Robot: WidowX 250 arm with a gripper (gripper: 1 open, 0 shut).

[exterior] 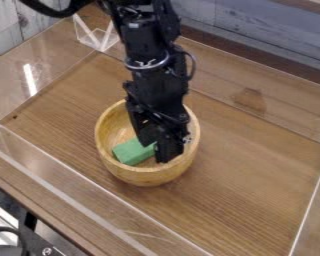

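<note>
A round light-wood bowl [149, 172] sits on the wooden table, with a green block [132, 150] lying inside it. My black gripper [156, 142] is over the bowl, its lower parts down inside it and partly covering the green block. Whether its fingers are apart or closed on anything cannot be made out.
The wooden table [250, 180] is clear to the right of the bowl and to the left. A pale wall [256, 30] runs along the back, and dark cables show at the lower left.
</note>
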